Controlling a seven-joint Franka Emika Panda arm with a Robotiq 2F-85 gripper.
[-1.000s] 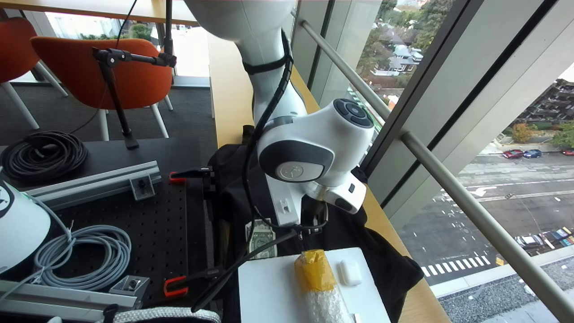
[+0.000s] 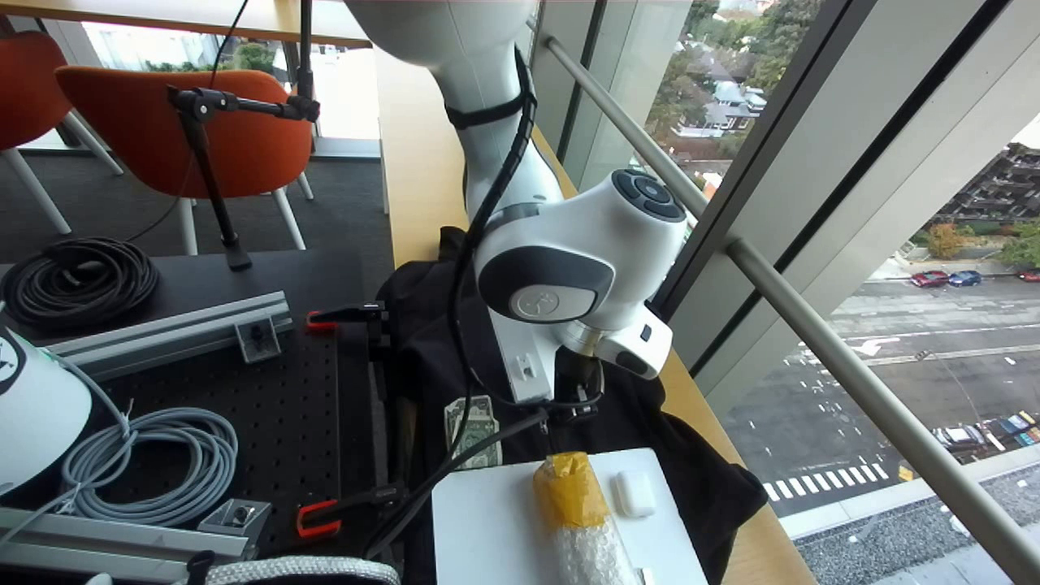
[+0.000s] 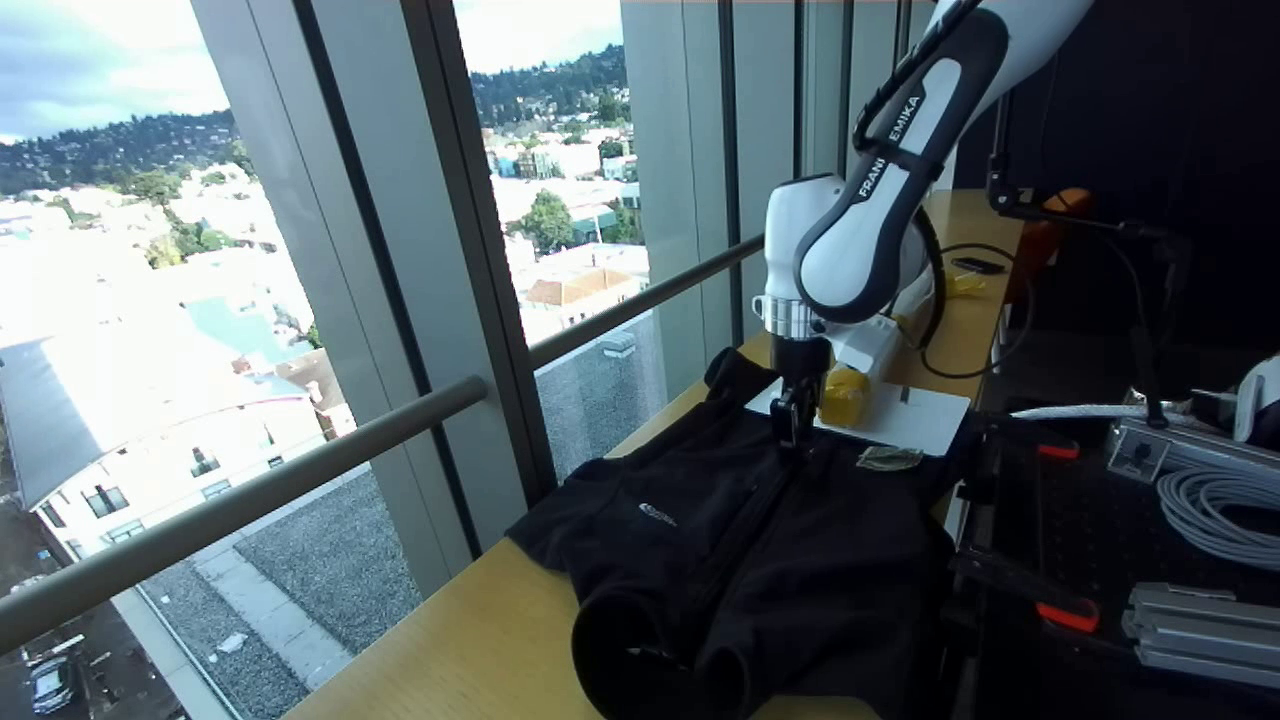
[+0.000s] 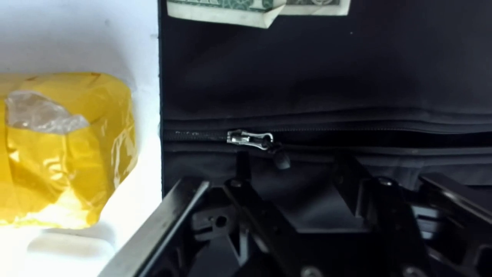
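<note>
A black jacket [image 3: 672,528] lies flat on the wooden ledge. Its zipper runs sideways through the wrist view, with a silver zipper slider [image 4: 250,139] near the middle and a short dark pull tab [image 4: 282,161] hanging from it. Left of the slider the zip looks joined; to the right its two edges stand apart. My gripper points down just over the jacket, its fingers spread. In the wrist image the pull tab appears between the fingertips, nearer the left one, with no contact visible. Exterior view 1 hides the fingertips behind cables.
A white board [image 2: 478,526] beside the jacket's edge carries a yellow-taped, bubble-wrapped bundle [image 2: 570,497] and a small white block [image 2: 635,493]. A dollar bill [image 4: 226,10] rests on the cloth. Orange-tipped clamps [image 2: 319,518] line one side; a window rail [image 3: 360,444] borders the other.
The arm and its hand have shifted slightly to the right in exterior view 1. The board, bundle and bill stay where they were.
</note>
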